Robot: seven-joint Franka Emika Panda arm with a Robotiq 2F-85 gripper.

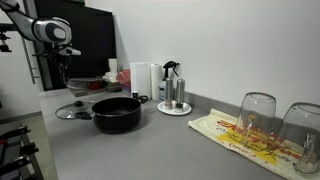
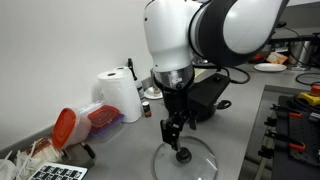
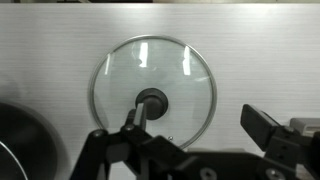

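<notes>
A clear glass lid (image 3: 185, 80) with a silvery metal rim and black knob (image 3: 152, 102) lies flat on the table, partly hidden by my gripper in the wrist view. My gripper (image 2: 180, 126) is open above it, its fingers apart and empty; in exterior view 2 they hang over the knob (image 2: 183, 155). Exterior view 1 has the gripper (image 1: 62, 70) at the far left, clearly higher than the lid (image 1: 72, 111). Beside the lid stands a black pot (image 1: 118, 117), uncovered. Only the pot's edge (image 3: 28, 145) shows at the left of the wrist view.
At the back are a paper towel roll (image 1: 141, 77) and a plate (image 1: 174, 109) with bottles and grinders. Two upturned glass jars (image 1: 255, 116) stand on a patterned cloth (image 1: 222, 130) at right. The table's middle (image 1: 170, 150) is bare.
</notes>
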